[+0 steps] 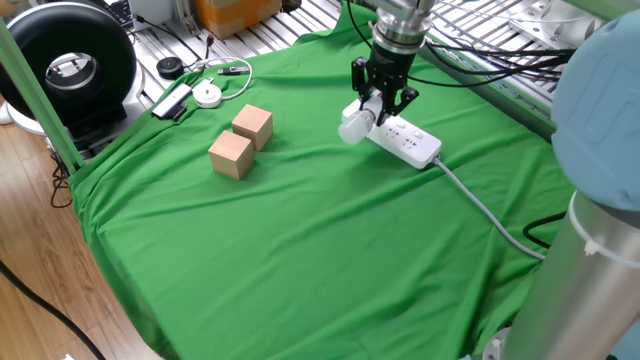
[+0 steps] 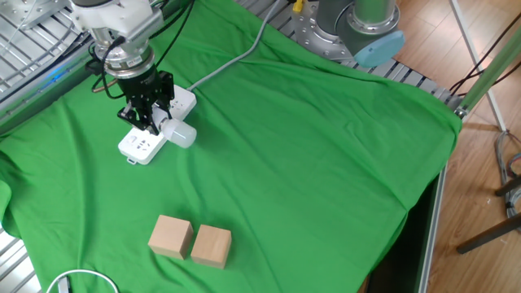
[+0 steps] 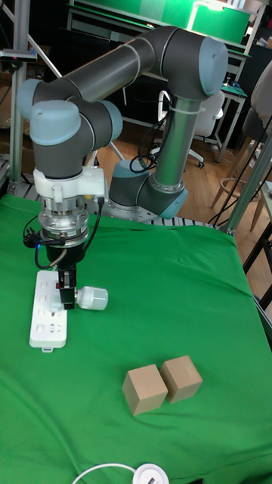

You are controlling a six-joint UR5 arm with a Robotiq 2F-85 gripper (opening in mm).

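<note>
A white bulb (image 1: 355, 125) with a rounded, frosted end lies sideways at the fingertips of my black gripper (image 1: 381, 105). The gripper is shut on its narrower base; in the third view the bulb (image 3: 94, 299) points right, away from the fingers (image 3: 69, 297). Directly below is a white power strip (image 2: 140, 145), lying on the green cloth with sockets facing up. Fingers and bulb cover its middle. Whether the bulb's base touches the strip or is plugged into it, I cannot tell.
Two wooden cubes (image 1: 232, 155) (image 1: 253, 127) stand close together on the cloth (image 1: 300, 260). The strip's grey cable (image 1: 485, 212) runs toward the arm's base. A white round charger (image 1: 207, 94) with its cable lies at the far left edge. Much of the cloth is clear.
</note>
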